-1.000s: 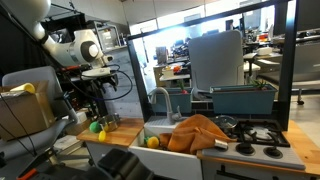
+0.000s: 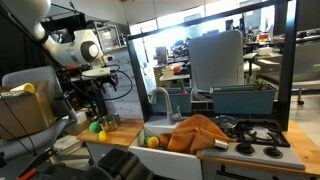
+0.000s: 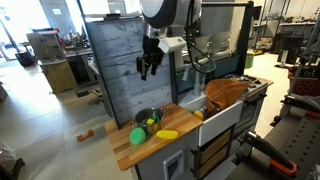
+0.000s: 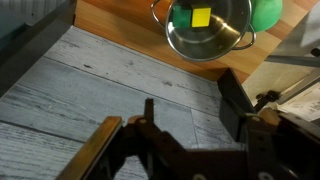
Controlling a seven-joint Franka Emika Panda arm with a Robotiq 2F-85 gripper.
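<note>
Above the left end of the counter, my gripper hangs open with nothing between its fingers. In the wrist view a steel pot [image 4: 207, 45] with two handles stands beyond the fingertips, apart from them. Inside it lie a yellow block [image 4: 201, 17] and something green [image 4: 181, 17]. A green round object [image 4: 265, 12] rests on the wood beside the pot. From the second exterior view, the pot [image 3: 149, 115] is on the wooden counter [image 3: 127, 154], with the green object [image 3: 138, 135] and a yellow object [image 3: 167, 134] near it.
An orange-brown cloth [image 2: 196, 134] is draped over the sink [image 2: 156, 142], next to several yellow and green items. A faucet [image 2: 161, 101] rises behind it. To the right is a stove top [image 2: 253, 140]. A grey plank wall [image 3: 122, 75] backs the pot.
</note>
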